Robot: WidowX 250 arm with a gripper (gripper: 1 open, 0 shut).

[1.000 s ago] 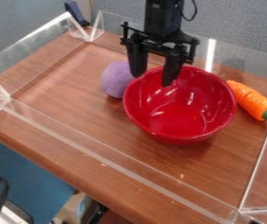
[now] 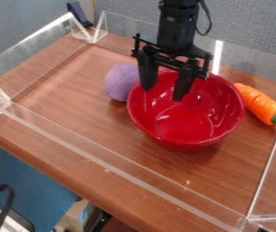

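Note:
My black gripper [image 2: 165, 80] hangs from the top of the camera view over the back left part of a red bowl [image 2: 186, 122], its fingers apart and pointing down. Nothing clear shows between them, though the bowl's rim behind them makes contact hard to judge. A purple round object [image 2: 119, 83] lies left of the bowl, partly behind it and the gripper. An orange plush carrot [image 2: 259, 103] with a green tip lies right of the bowl.
A wooden tabletop [image 2: 68, 127] is bordered by clear plastic walls at the back and sides. The left and front parts of the table are clear.
My gripper has moved slightly over the last second, its fingers shifting a little rightward over the bowl. The bowl, purple object and carrot look unmoved.

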